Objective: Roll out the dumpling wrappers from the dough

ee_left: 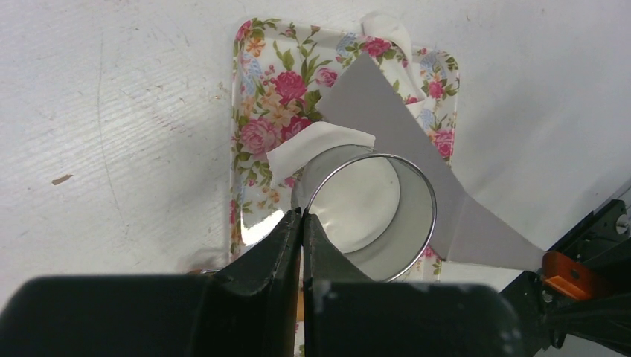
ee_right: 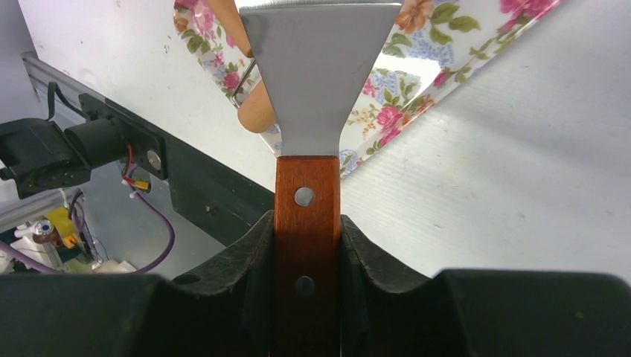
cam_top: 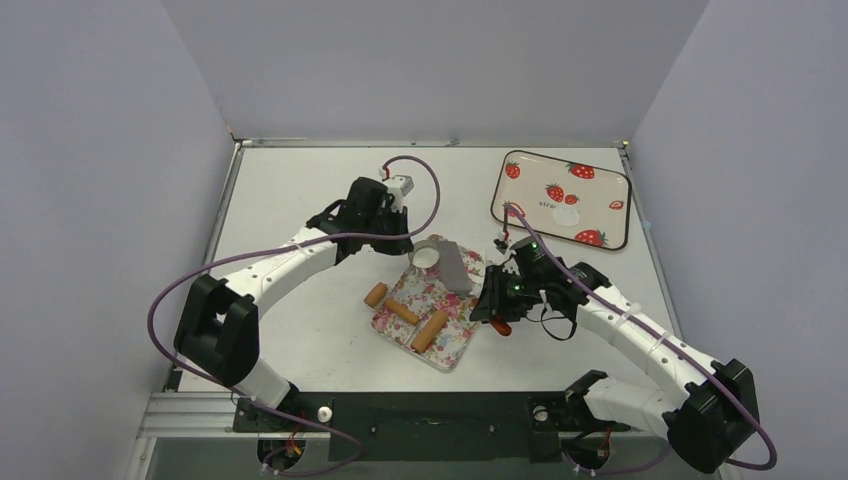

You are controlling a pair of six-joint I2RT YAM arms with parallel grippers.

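Note:
My left gripper is shut over a round metal cutter (ee_left: 413, 230) on the floral tray (ee_left: 260, 97); its tips meet at the cutter's rim, and I cannot see anything between them. A white dough disc (ee_left: 357, 201) shows inside the ring, with loose dough scraps (ee_left: 305, 149) beside it. My right gripper is shut on the wooden handle of a metal scraper, whose blade lies beside and partly behind the cutter in the left wrist view. Wooden rollers (cam_top: 430, 330) lie at the tray's near-left part.
A strawberry-printed tray (cam_top: 560, 200) stands at the back right. The white table (cam_top: 280, 200) is otherwise clear on the left and at the back. The right arm occupies the right front.

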